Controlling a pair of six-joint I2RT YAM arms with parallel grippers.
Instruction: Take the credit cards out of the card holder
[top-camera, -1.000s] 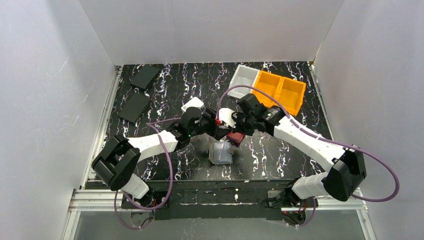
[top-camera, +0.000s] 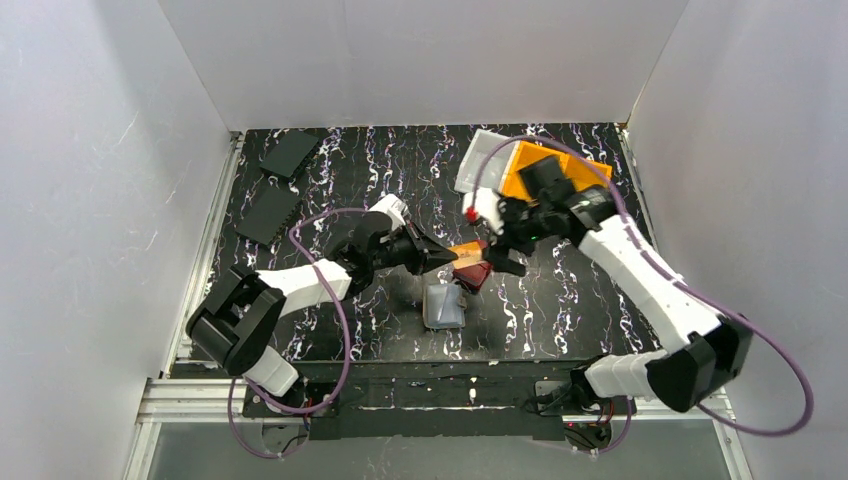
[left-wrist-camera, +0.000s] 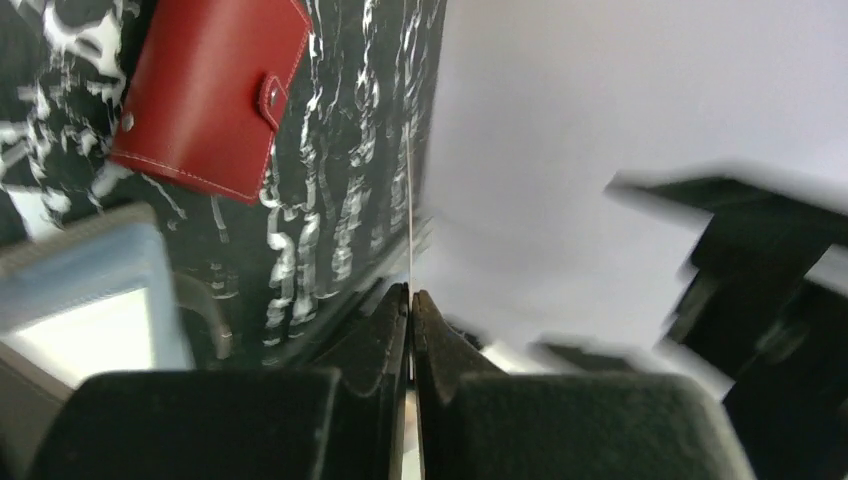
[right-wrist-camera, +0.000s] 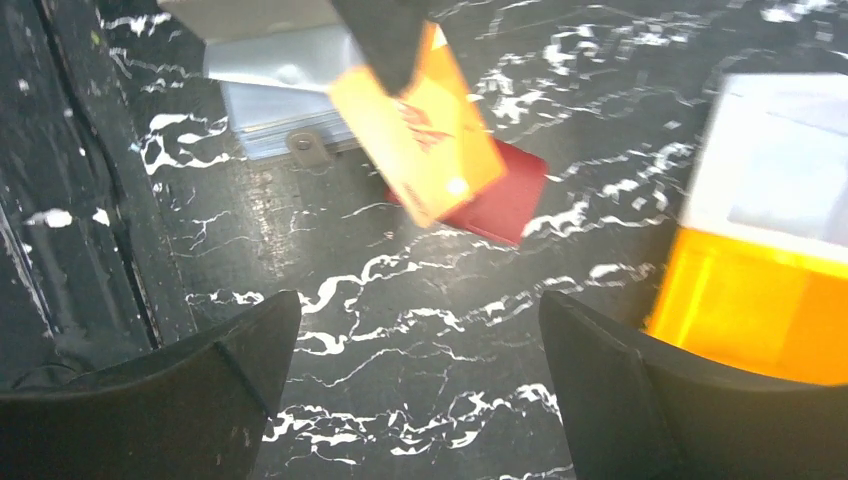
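An orange card (top-camera: 467, 255) is held up in my left gripper (top-camera: 446, 257), whose fingertips are shut on it; the left wrist view shows it edge-on as a thin line between the fingers. The card's face (right-wrist-camera: 420, 130) shows in the right wrist view. A red holder (left-wrist-camera: 210, 95) with a snap flap lies below it. A grey card holder (top-camera: 443, 308) with clear sleeves (right-wrist-camera: 280, 120) lies nearer the front. My right gripper stands open to the right of the card, nothing between its fingers.
White and orange trays (top-camera: 485, 150) (right-wrist-camera: 750, 300) stand at the back right. Two dark plates (top-camera: 267, 214) lie at the left. The back middle is fairly clear.
My right gripper has moved away to the right and back from my left gripper, leaving the orange card in view at the left fingertips.
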